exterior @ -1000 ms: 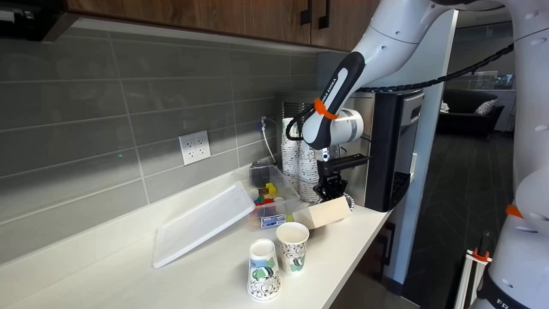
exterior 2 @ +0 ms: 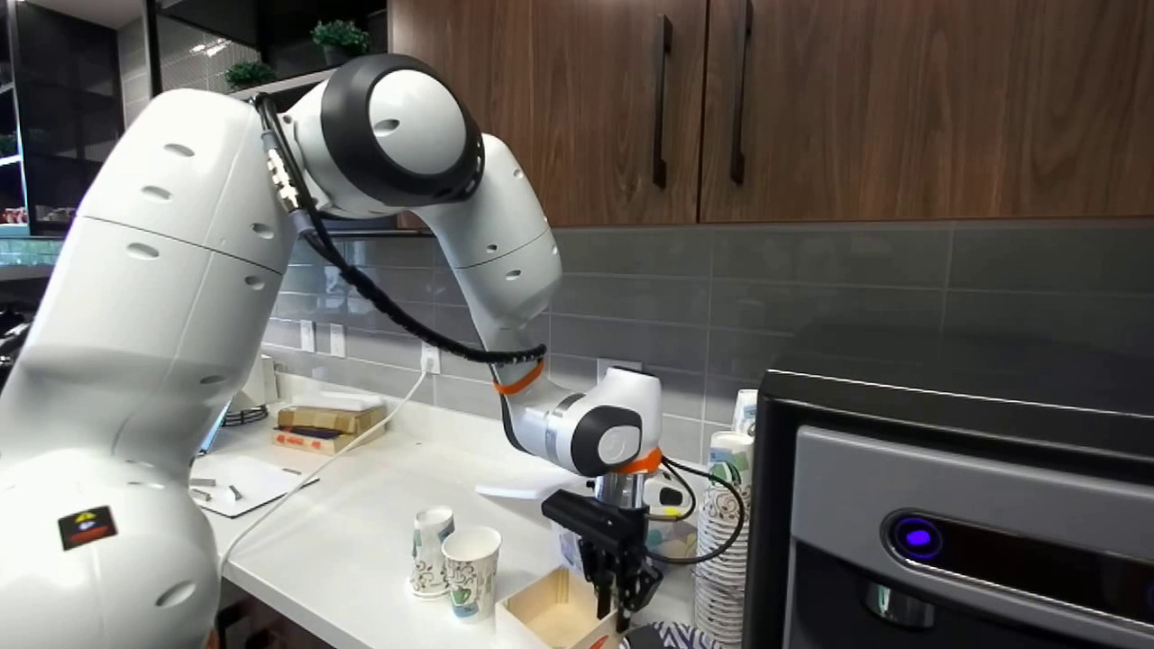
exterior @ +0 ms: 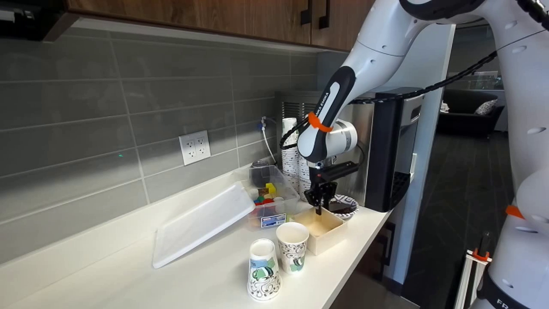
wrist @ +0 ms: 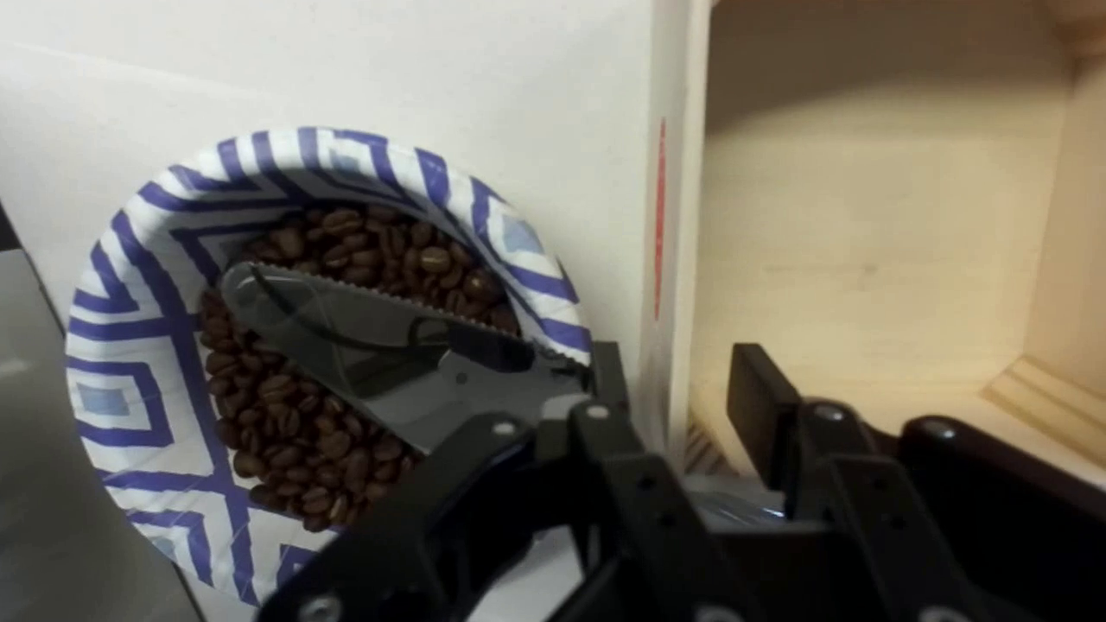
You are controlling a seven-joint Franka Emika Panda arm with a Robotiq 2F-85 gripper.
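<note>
A pale wooden box (exterior: 329,237) rests level on the counter, its visible inside (wrist: 881,259) empty. My gripper is partly open, its fingers on either side of the box's near wall (wrist: 679,238), with gaps beside it. One finger (wrist: 759,399) is inside the box and the other is outside, over the bowl's edge. In the wrist view, a blue-and-white patterned paper bowl (wrist: 114,404) stands left of the box. It contains coffee beans (wrist: 301,451) and a grey, tooth-edged flat tool (wrist: 352,347). My fingers hide part of the bowl's lower right.
Two paper cups, one upside down (exterior: 263,273) and one upright (exterior: 292,247), stand beside the box. Behind are a clear bin (exterior: 270,206) of colourful items and stacked cups (exterior: 291,159). A black-fronted machine (exterior: 386,149) bounds the right. The left-front counter is clear.
The box was tilted up at my gripper a second ago; now it sits level on the counter. My gripper has come down slightly, and the bowl shows more behind the box.
</note>
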